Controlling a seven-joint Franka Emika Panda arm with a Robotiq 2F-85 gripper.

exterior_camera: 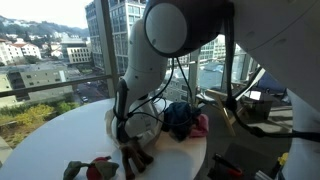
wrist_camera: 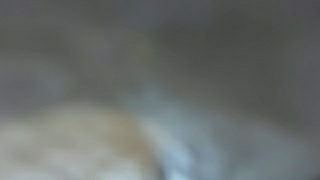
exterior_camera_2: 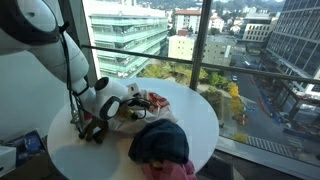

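My gripper (exterior_camera_2: pixel 148 103) is low over the round white table, at a whitish, crumpled bag-like thing (exterior_camera_2: pixel 128 122). In exterior view 1 the bag-like thing (exterior_camera: pixel 143 124) shows behind and beside the end of my arm. The fingers are too small and partly covered to make out well, and nothing is seen held in the open gripper. The wrist view is a grey blur, with a pale tan patch (wrist_camera: pixel 75 145) very close at lower left.
Dark blue cloth (exterior_camera_2: pixel 158 141) and pink cloth (exterior_camera_2: pixel 170 171) lie by the table's edge. A brown soft-looking thing (exterior_camera: pixel 135 157) and a red and green one (exterior_camera: pixel 90 170) are at the near side. The table's left part (exterior_camera: pixel 50 135) is clear.
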